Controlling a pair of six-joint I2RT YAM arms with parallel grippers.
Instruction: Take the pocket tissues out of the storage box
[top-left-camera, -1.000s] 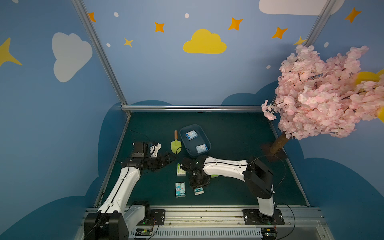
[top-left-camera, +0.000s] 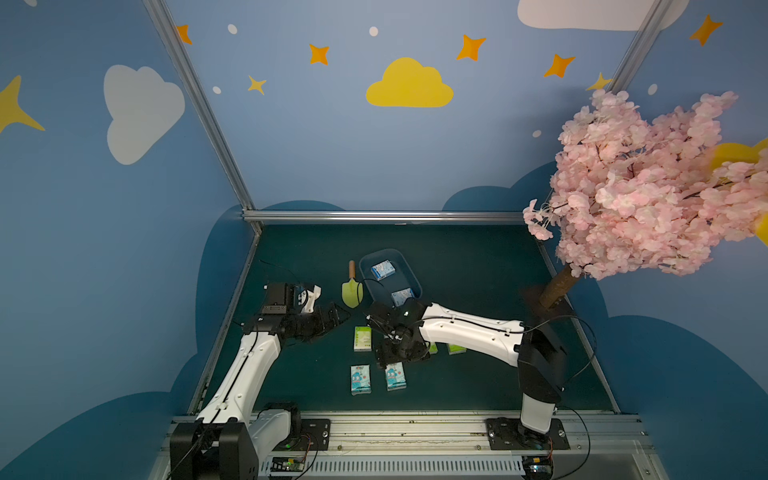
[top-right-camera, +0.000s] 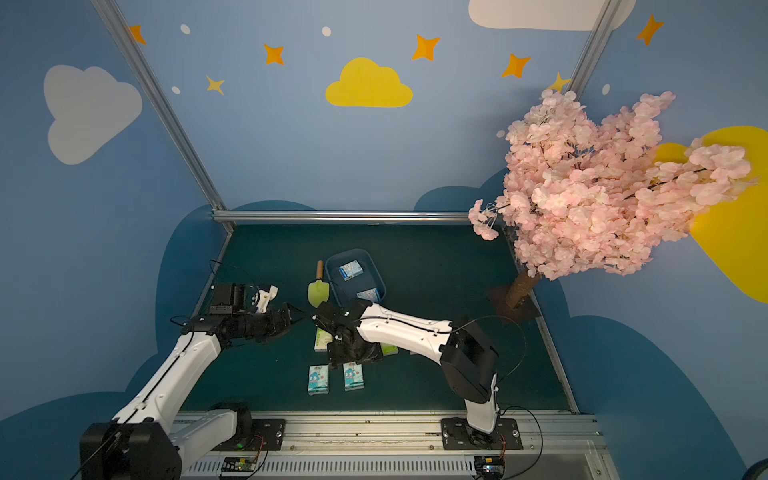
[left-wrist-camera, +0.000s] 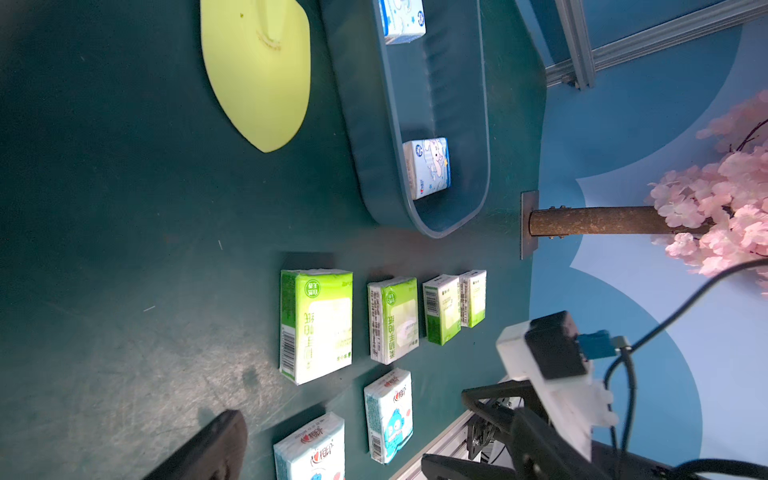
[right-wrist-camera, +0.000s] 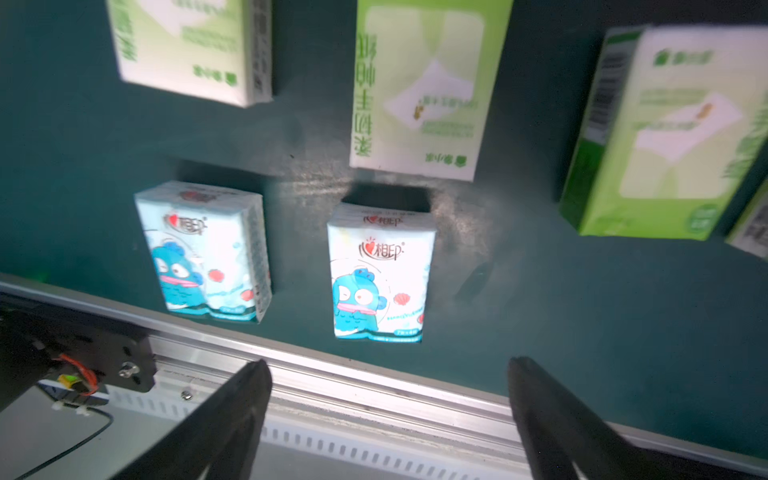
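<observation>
The blue-grey storage box (top-left-camera: 404, 272) holds two blue-and-white tissue packs (left-wrist-camera: 428, 168), one at each end. Outside it, several green packs (left-wrist-camera: 316, 324) and two white-and-blue packs (right-wrist-camera: 380, 276) lie on the table. My right gripper hangs open and empty above the front packs, pointing down, with a white-and-blue pack in the middle of its view. My left gripper (top-left-camera: 336, 316) is at the left, open with nothing between its fingers, near the box's front-left.
A yellow-green trowel (top-left-camera: 352, 292) lies left of the box. A pink blossom tree (top-left-camera: 632, 184) stands at the right. The table's back is mostly clear.
My right arm has lifted and shifted slightly right, uncovering more of the front white-and-blue pack below its gripper. The left arm is almost unmoved.
</observation>
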